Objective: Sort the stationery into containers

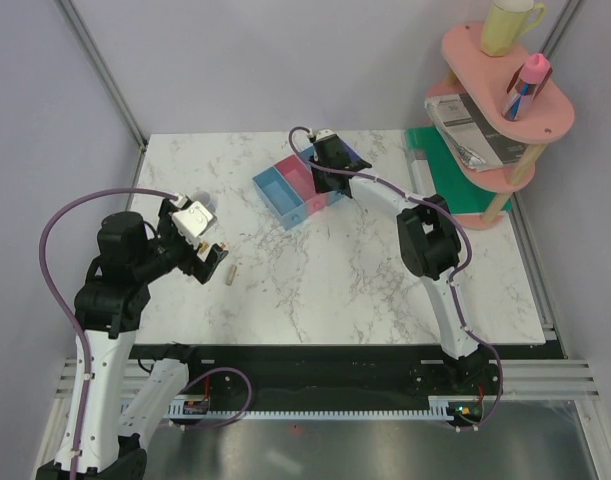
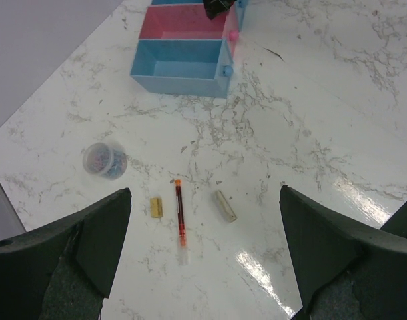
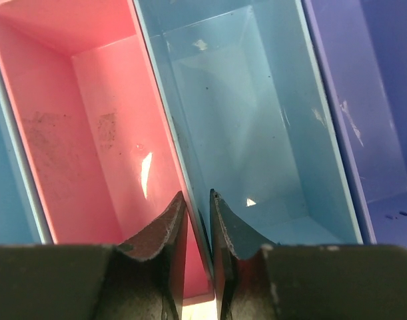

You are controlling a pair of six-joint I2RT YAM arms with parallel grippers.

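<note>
A joined row of open bins stands at the back of the table: a light-blue bin, a pink bin, a second blue bin and a dark-blue bin. My right gripper is shut on the bins' shared wall between pink and blue. The bins visible in its wrist view look empty. My left gripper hangs open over the left side, nothing between its fingers. Below lie a tan block, a red-and-black pen and a pale stick. Behind them is a clear round tub.
A pink shelf at the back right carries a yellow mug, a pink-topped bottle and papers. Under it lies a green mat. The table's middle and front are bare.
</note>
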